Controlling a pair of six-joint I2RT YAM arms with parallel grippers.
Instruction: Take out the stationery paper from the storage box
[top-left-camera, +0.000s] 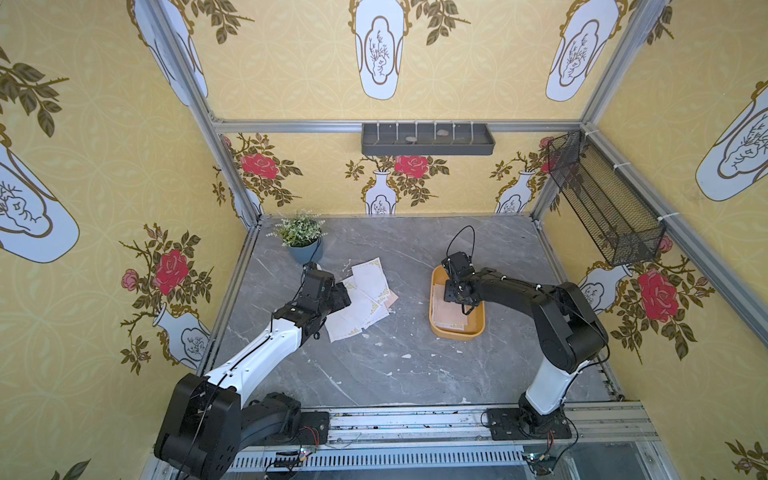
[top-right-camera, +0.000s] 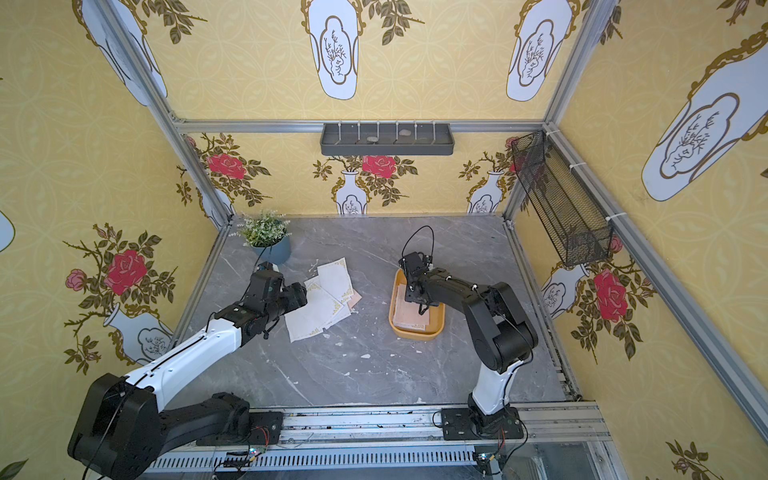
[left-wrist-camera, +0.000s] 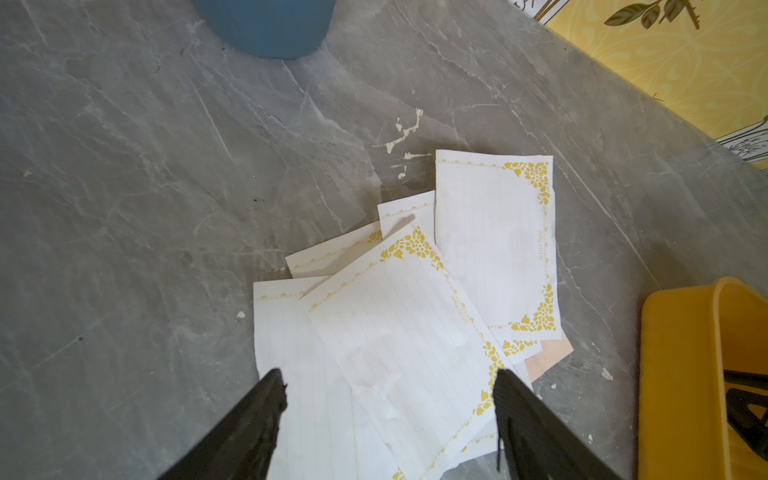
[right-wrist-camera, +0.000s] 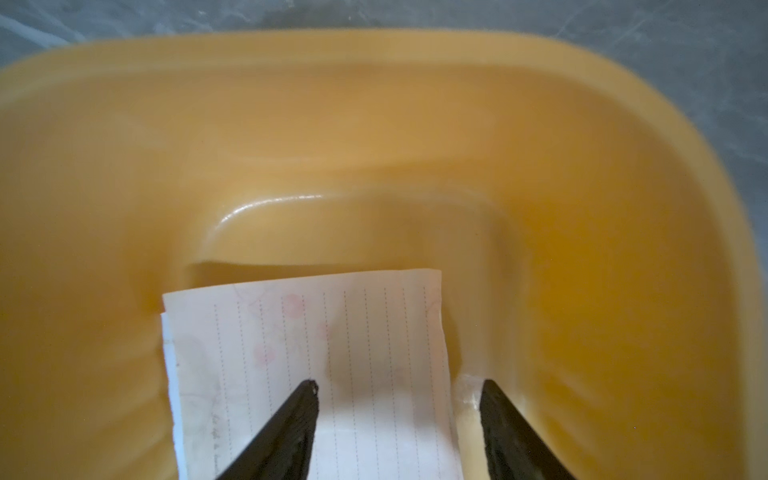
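The orange storage box (top-left-camera: 433, 320) stands right of centre, with pink lined stationery paper (right-wrist-camera: 304, 352) lying inside. My right gripper is over that paper near its right edge, fingers apart with nothing seen between them. White gold-bordered sheets (left-wrist-camera: 494, 240) lie overlapped in a pile on the table left of the box, a pink corner (left-wrist-camera: 546, 352) showing beneath. My left gripper hangs open above this pile, holding nothing.
A potted plant (top-left-camera: 305, 248) stands behind the pile. A wire basket (top-left-camera: 608, 208) is on the right wall, a grey rack (top-left-camera: 428, 148) on the back wall. The marble table (top-left-camera: 400, 368) is clear at the front middle.
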